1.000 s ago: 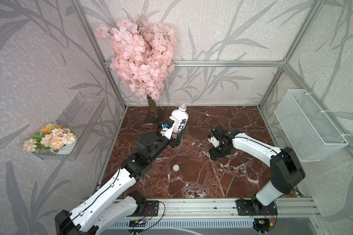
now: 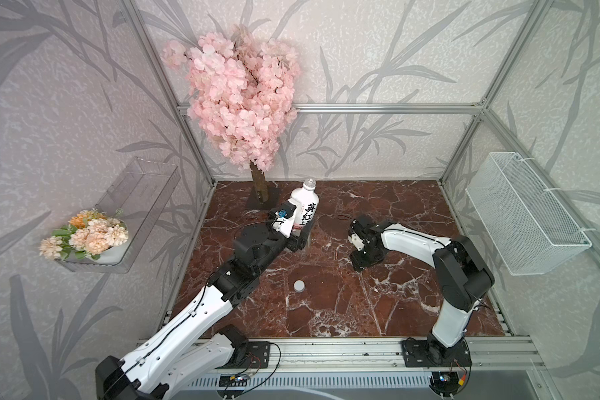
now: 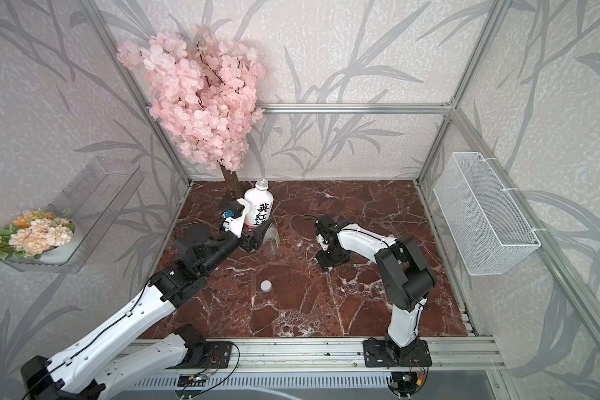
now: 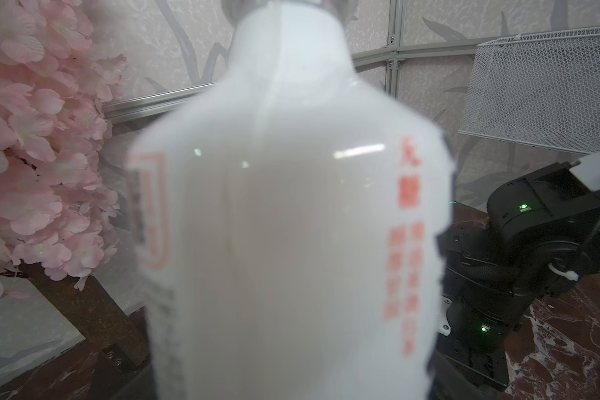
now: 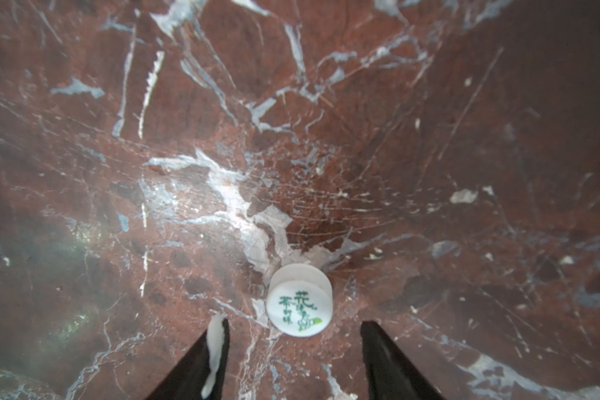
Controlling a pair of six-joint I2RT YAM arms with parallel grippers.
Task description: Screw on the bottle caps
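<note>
My left gripper [image 2: 298, 233] is shut on the white-labelled bottle [image 2: 305, 200], around its lower part. The bottle's clear mouth [image 3: 262, 184] is bare on top. In the left wrist view the bottle [image 4: 293, 220] fills the middle, blurred, and hides most of the fingers. A white cap [image 2: 299, 286] lies on the table at front left. My right gripper points down, part open; a white cap with green print [image 5: 300, 308] is between and just beyond its fingertips. This is the cap in the top views.
At the back left stands a pink blossom tree [image 2: 240, 100], close to the bottle. Side walls carry a white mesh basket [image 2: 530, 213] and a clear shelf [image 2: 143, 200] with flowers. The front right of the marble table [image 2: 406, 300] is mostly free.
The right gripper has shifted slightly left over the last second, and its arm has swung left. The left arm and bottle have barely moved. The loose cap at front left stays put.
</note>
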